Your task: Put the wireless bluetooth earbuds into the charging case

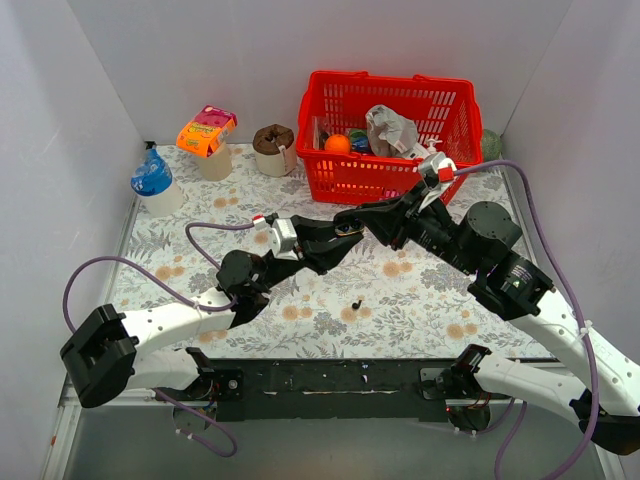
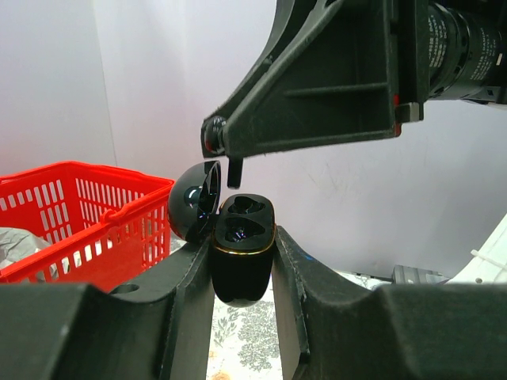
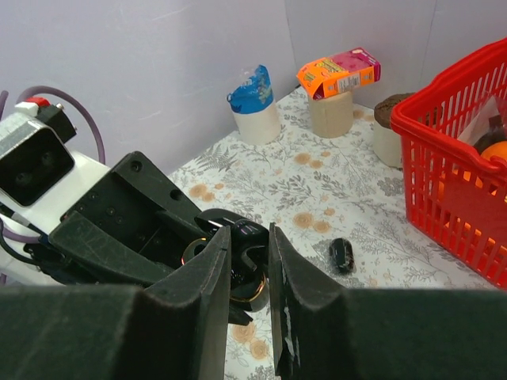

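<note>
A black charging case (image 2: 242,269) with a thin gold band is clamped upright in my left gripper (image 1: 345,236), its rounded lid (image 2: 190,202) swung open. Two hollows show in its top in the left wrist view. My right gripper (image 1: 352,216) is shut just above the case, with a small black earbud (image 2: 213,136) at its fingertips. The earbud's stem (image 2: 234,172) points down toward the hollows, with a small gap seeming to remain. From the right wrist view, my fingers largely hide this earbud. Another black earbud (image 3: 341,256) lies on the table.
Behind the arms stands a red basket (image 1: 340,178) with mixed goods inside. Several containers line the back left, including a blue-topped one (image 1: 152,175) and a brown-topped one (image 1: 272,150). The patterned tabletop (image 1: 230,335) is mostly clear in front.
</note>
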